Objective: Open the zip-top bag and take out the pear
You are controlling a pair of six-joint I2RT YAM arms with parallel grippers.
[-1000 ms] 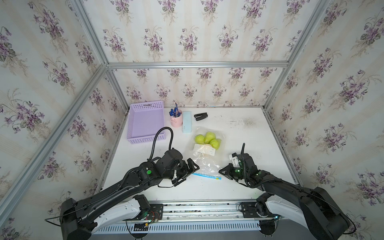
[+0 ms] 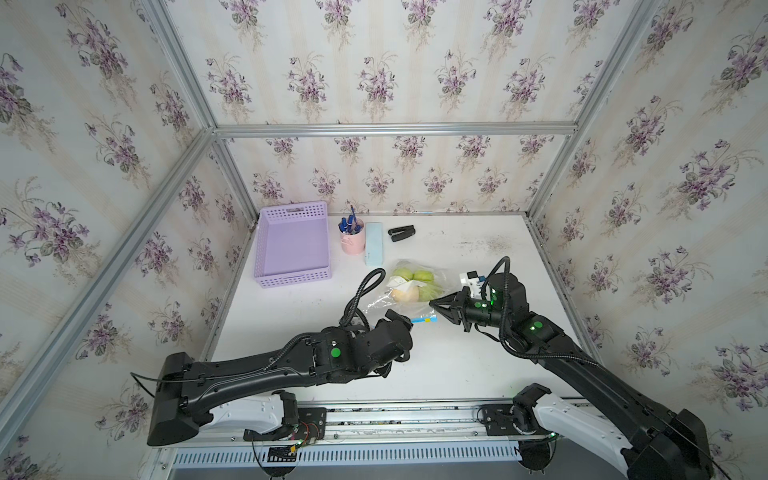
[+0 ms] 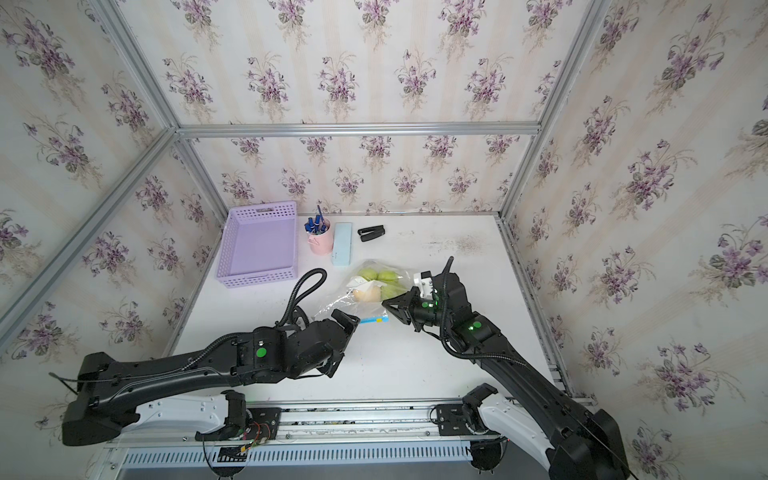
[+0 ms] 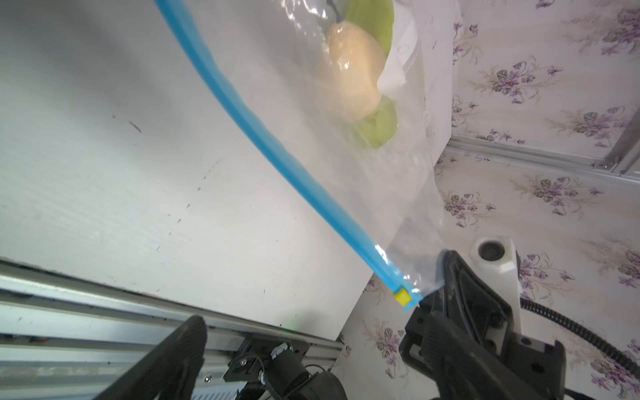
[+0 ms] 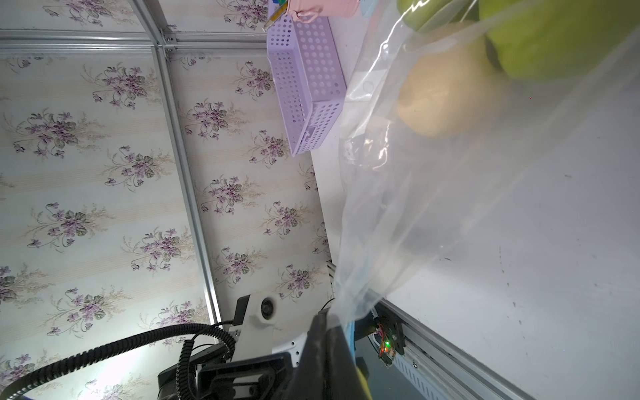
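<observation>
The clear zip bag [image 4: 400, 193] has a blue seal [image 4: 280, 160] with a yellow slider [image 4: 402, 297]. Inside lie a pale pear [image 4: 354, 66] and several green fruits [image 5: 546, 33]. My right gripper [image 2: 436, 305] is shut on the bag's edge beside the slider end and holds it raised. In the left wrist view my left gripper stands open near the seal, with nothing between its fingers; in the top views it is partly hidden by its own arm.
A purple basket [image 2: 292, 240] stands back left. Beside it are a pink pen cup [image 2: 352, 242], a light-blue box [image 2: 373, 244] and a black stapler [image 2: 401, 233]. The right part of the table is mostly clear.
My right gripper has risen with the bag's corner, lifting the zip edge, and the pale pear has come into view. My left gripper has moved right and turned toward the seal.
</observation>
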